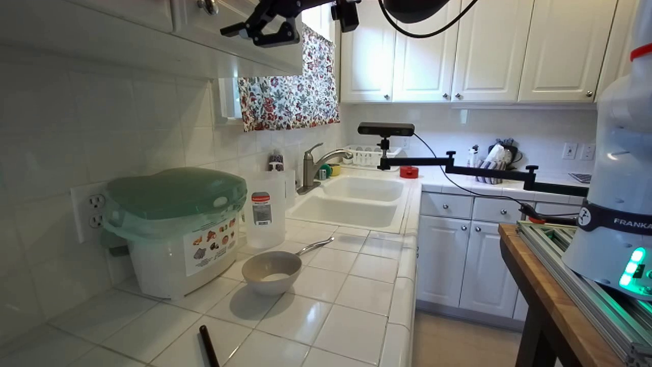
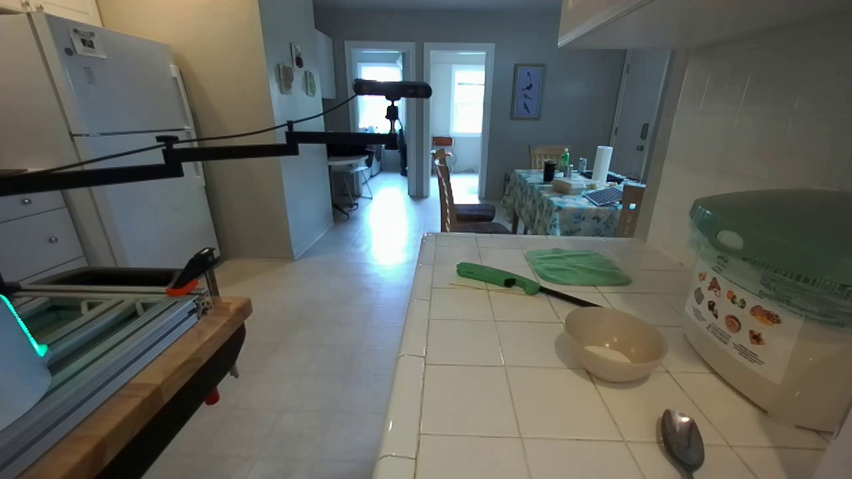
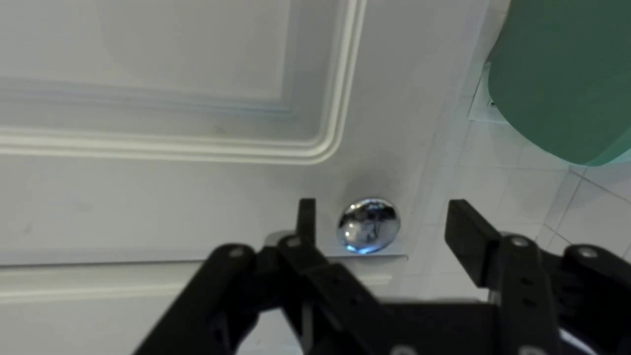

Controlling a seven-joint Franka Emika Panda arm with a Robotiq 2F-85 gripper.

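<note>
A shiny round knob (image 3: 369, 226) sits at the lower corner of a white cabinet door (image 3: 142, 198). In the wrist view my gripper stands open, and the knob appears in the gap between its fingers, closer to the left one. From exterior view 1, the black fingers (image 1: 237, 28) hang high by the upper cabinet, to the right of and a little below the knob (image 1: 208, 6). They look apart from it, though the exact distance is hard to judge. Nothing is held. Exterior view 2 does not show the gripper.
On the tiled counter below are a green-lidded bin (image 1: 177, 195), a clear jug (image 1: 265, 211), a bowl (image 1: 272, 273) and a spoon (image 2: 681, 440). A green-handled tool (image 2: 499, 277) and a green cloth (image 2: 576, 267) lie farther along. The cabinet's underside (image 1: 140, 55) overhangs the counter.
</note>
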